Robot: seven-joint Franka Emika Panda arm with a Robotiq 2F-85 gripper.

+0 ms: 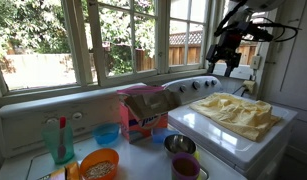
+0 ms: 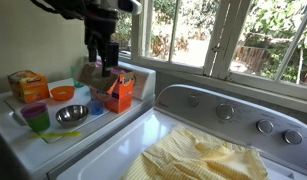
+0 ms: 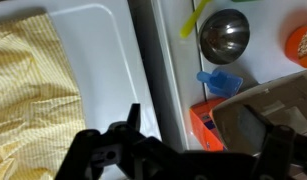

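Note:
My gripper hangs in the air over the back left part of the washer, apart from everything below it. In the wrist view its two dark fingers stand well apart, with nothing held between them. A yellow cloth lies spread and wrinkled on the white washer top. An orange detergent box with open cardboard flaps stands on the neighbouring machine. Beside it lies a blue scoop, and next to that a metal bowl.
An orange bowl with small pieces in it, a blue bowl, a green cup and a purple-rimmed cup crowd the left machine. Control panels and windows line the back. Bare washer top surrounds the cloth.

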